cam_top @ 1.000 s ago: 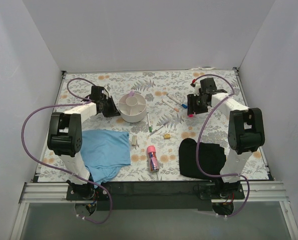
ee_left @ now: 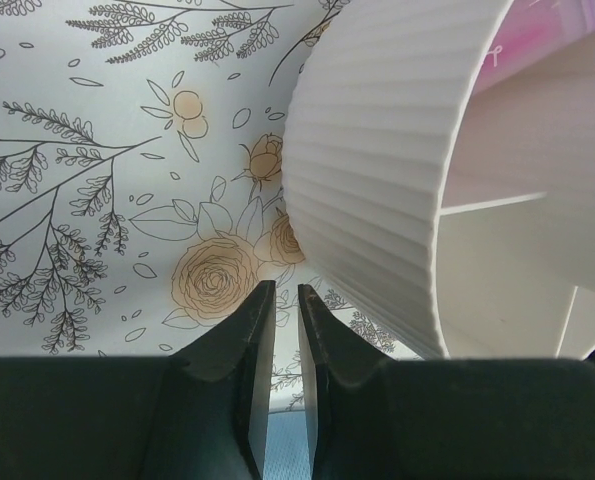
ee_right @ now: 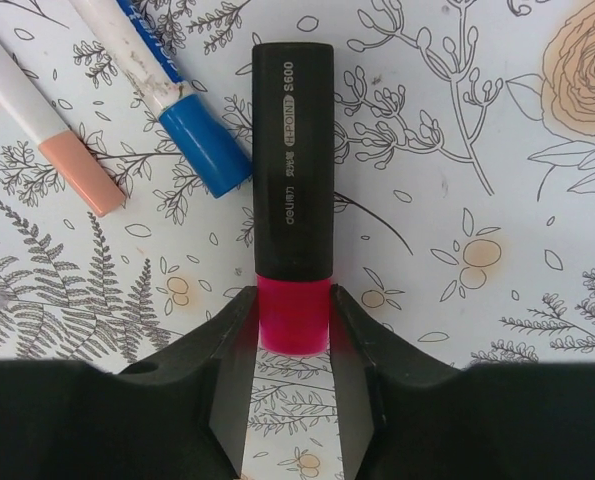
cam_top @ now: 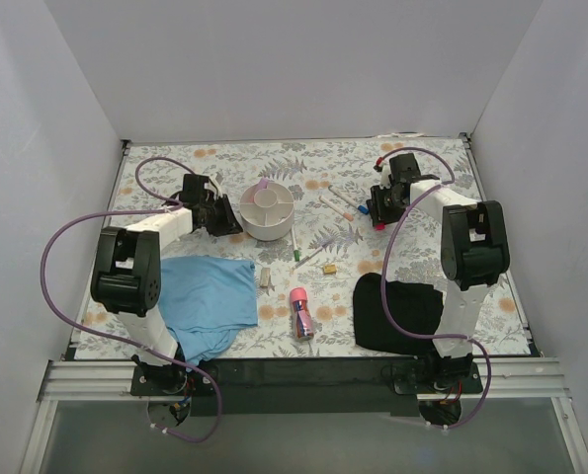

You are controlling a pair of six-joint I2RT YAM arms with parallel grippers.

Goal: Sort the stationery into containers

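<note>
A black highlighter (ee_right: 294, 180) with a pink end lies between the fingers of my right gripper. The fingertips meet both sides of the pink end. At the upper left of the table stands a white round divided container (cam_top: 267, 229), with a pink-purple item (ee_left: 537, 45) inside it. My left gripper is beside the container's outer wall, its fingers a narrow gap apart and empty. Two markers lie left of the highlighter: one with a blue cap (ee_right: 205, 145), one with an orange cap (ee_right: 81, 172).
A green-tipped marker (cam_top: 295, 244), a slim pen (cam_top: 314, 253), a beige block (cam_top: 265, 277) and a small yellow item (cam_top: 329, 269) lie mid-table. Nearer the front are a pink-capped cylinder (cam_top: 301, 314), a blue cloth (cam_top: 207, 296) and a black cloth (cam_top: 397, 316).
The container has shifted slightly right, and my left gripper has moved slightly the same way. My right arm has moved a little; the highlighter's pink end now shows slightly further right.
</note>
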